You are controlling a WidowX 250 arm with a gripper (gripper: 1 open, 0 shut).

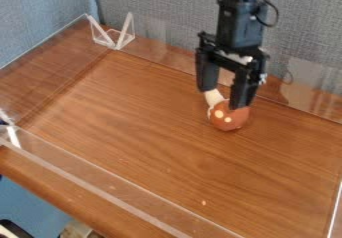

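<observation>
My black gripper (222, 84) hangs from above on the right side of the back half of the table, open, with its two fingers spread over a toy mushroom with an orange-red cap (227, 118) dotted with pale spots and a cream stem (213, 98). The mushroom lies on its side on the wooden surface, partly behind the gripper. From this single view I cannot tell whether the fingers touch it.
A clear plastic bracket (112, 34) stands at the back left corner. The wooden table (134, 152) is clear across the left, middle and front, bordered by transparent low edges and grey walls behind.
</observation>
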